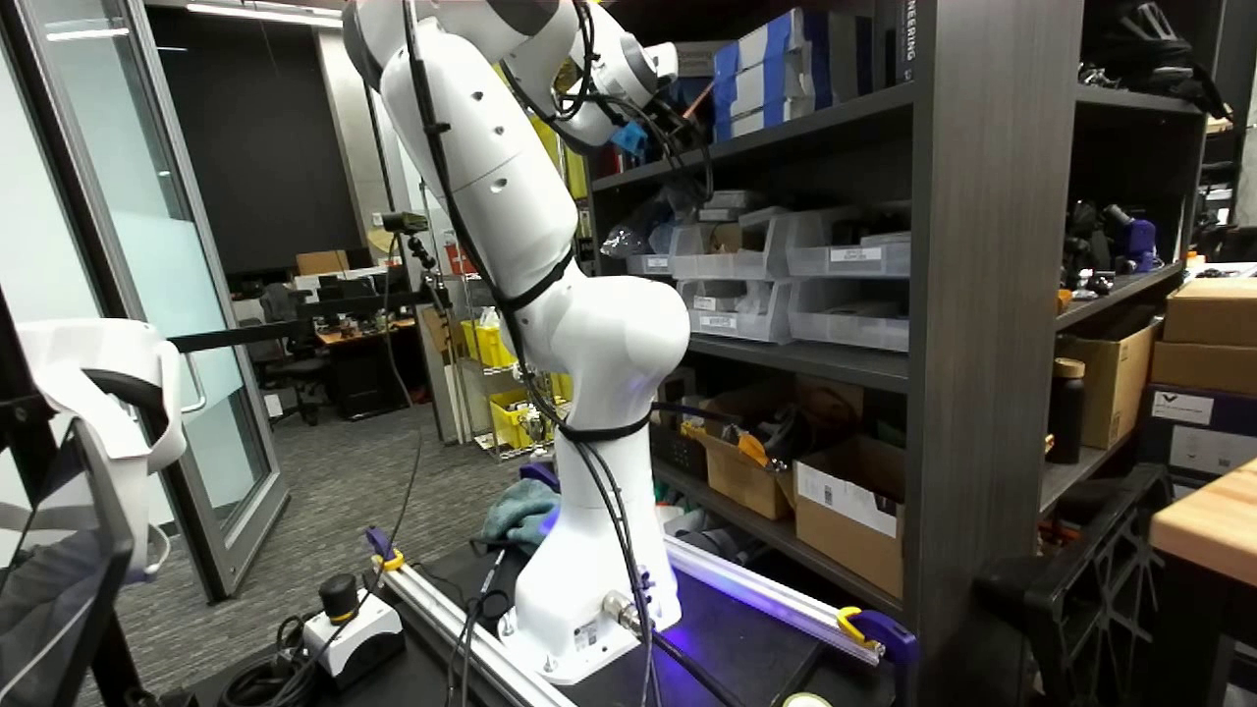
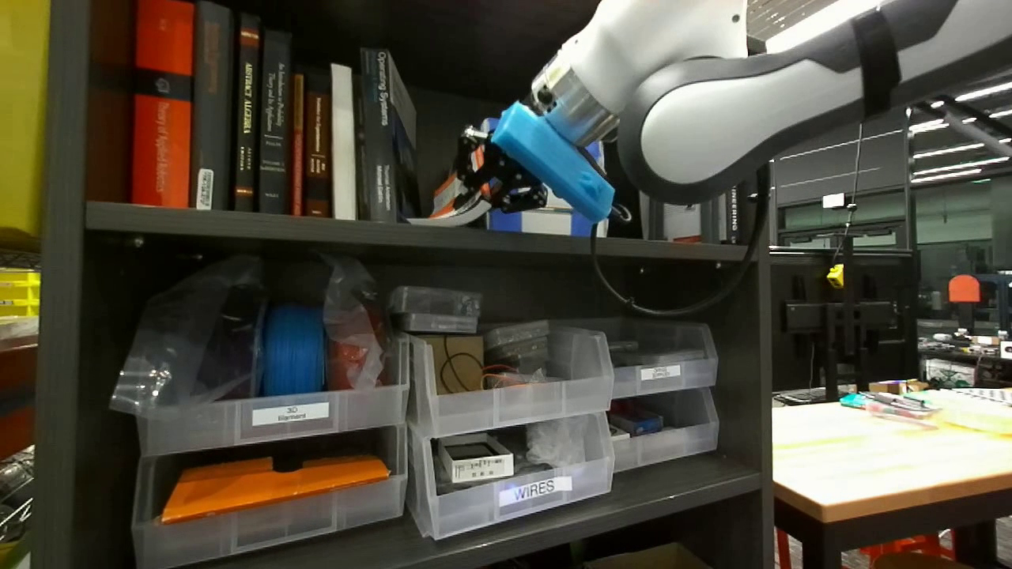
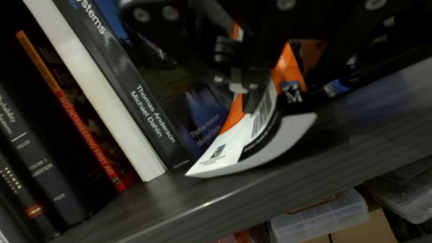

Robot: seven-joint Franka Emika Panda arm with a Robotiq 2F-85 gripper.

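Observation:
My gripper is shut on an orange and white paperback book (image 3: 226, 147) at the upper shelf. The paperback is bent into a curve, its lower edge at the shelf board (image 3: 162, 202); one black finger (image 3: 255, 91) presses against its barcoded cover. To its left the dark "Operating Systems" book (image 3: 133, 93) leans. In exterior view 2 the gripper (image 2: 479, 185) reaches in from the right beneath its blue mount, and the curved book (image 2: 455, 216) shows only in part. Most of the gripper is hidden in exterior view 1.
A row of upright books, including a large red one (image 2: 163, 123), fills the shelf's left side. Behind the gripper stands a blue and white stack (image 2: 541, 223). Clear bins (image 2: 512, 408) sit on the shelf below. A cable (image 2: 655, 310) hangs from the arm.

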